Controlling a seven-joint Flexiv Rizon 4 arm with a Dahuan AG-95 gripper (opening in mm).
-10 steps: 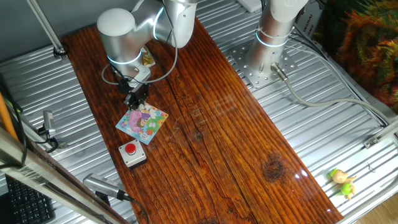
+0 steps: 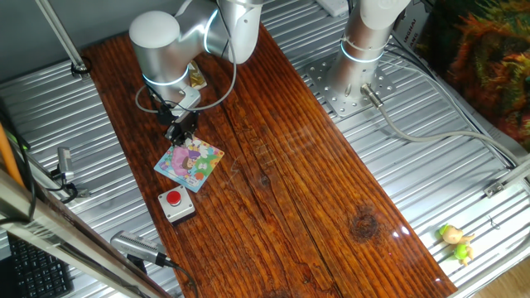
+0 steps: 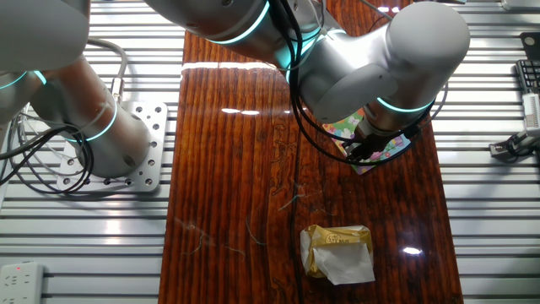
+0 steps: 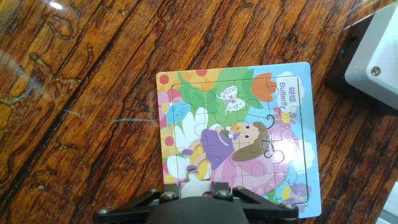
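A square jigsaw puzzle [image 4: 239, 134] labelled "Butterfly", showing a girl in purple among flowers, lies flat on the wooden table. Exterior view 1 shows the same puzzle [image 2: 190, 163] near the table's left edge. My gripper points down over the puzzle's near edge in the wrist view. Its dark fingertips [image 4: 222, 189] stand a little apart, with a pale patch showing between them. Whether that patch is a piece in the grip or part of the puzzle below cannot be made out. In exterior view 2 the arm partly covers the puzzle [image 3: 346, 127].
A white box with a red button [image 2: 174, 198] sits close to the puzzle. A gold and white packet [image 3: 337, 253] lies on the table at the arm's other side. A small toy figure [image 2: 457, 242] rests on the metal slats. Much of the wooden table [image 2: 281, 215] is clear.
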